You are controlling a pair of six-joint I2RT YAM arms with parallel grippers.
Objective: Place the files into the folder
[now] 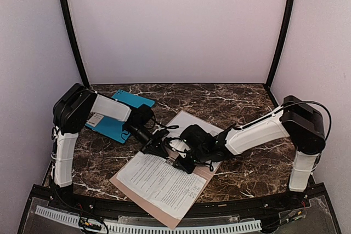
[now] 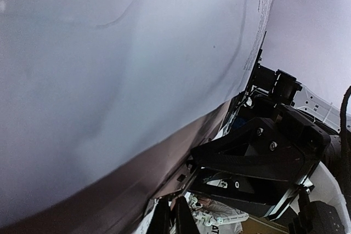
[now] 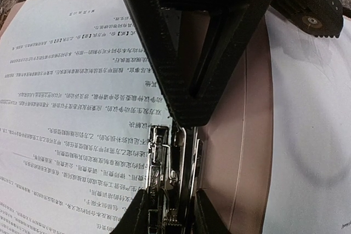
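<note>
An open pinkish folder lies at the table's front centre. Printed sheets cover its near half; white paper lies on the far half. A metal clip sits at the fold. My left gripper is shut at the clip area; in the left wrist view its fingertips are low and partly hidden, so what is between them is unclear. My right gripper is down on the clip beside it, its fingertips at the clip in the right wrist view; how far apart they are is hard to see.
A blue folder with a white label lies at the back left, partly under the left arm. Dark marble tabletop is clear at the back and at the right front. Walls stand behind and at both sides.
</note>
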